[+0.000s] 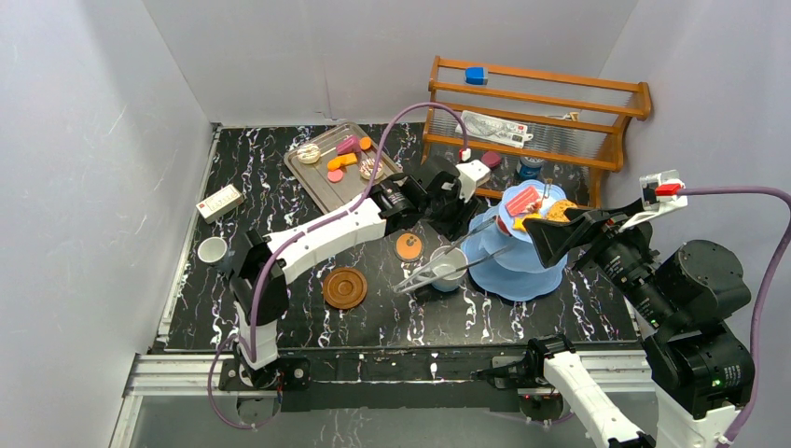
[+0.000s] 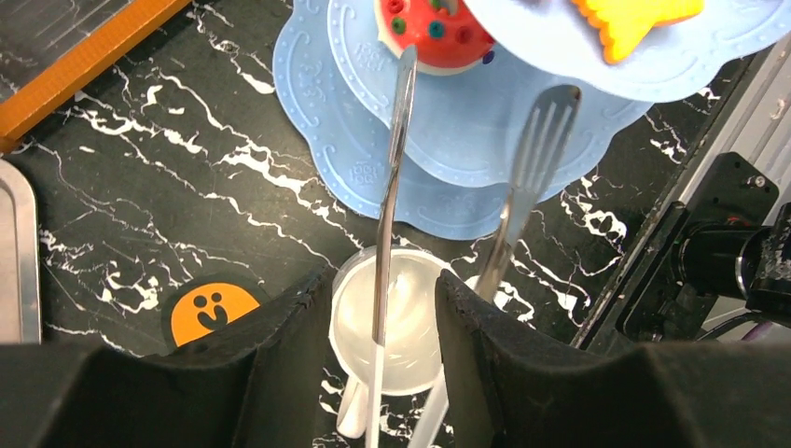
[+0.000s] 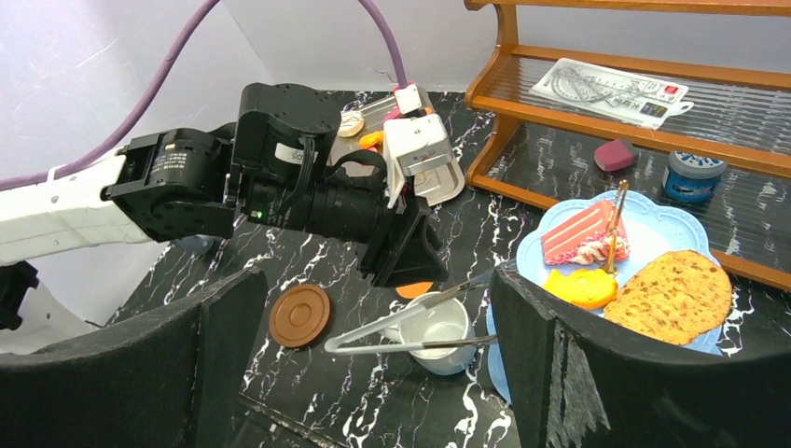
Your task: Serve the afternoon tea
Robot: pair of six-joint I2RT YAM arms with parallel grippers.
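A pair of metal tongs [image 2: 534, 154] slant across the mouth of a white mug [image 2: 408, 308], their pale handles [image 3: 373, 329] together past its rim. Whether they rest on the mug or are in the air I cannot tell. My left gripper [image 1: 454, 224] is above and behind the mug, its fingers [image 2: 284, 359] apart on either side of the tongs and not touching them. The blue tiered stand [image 1: 519, 285] is right of the mug, with cake [image 3: 578, 233], a yellow piece [image 3: 583, 287] and a round biscuit [image 3: 672, 297] on top. My right gripper stays open and empty near the stand.
A metal tray [image 1: 322, 191] with several sweets sits at the back left. A wooden rack [image 1: 536, 73] stands behind the stand. A brown saucer [image 1: 344, 287], an orange smiley disc [image 1: 409, 246] and another cup [image 1: 213, 250] are on the marbled table. Its front left is clear.
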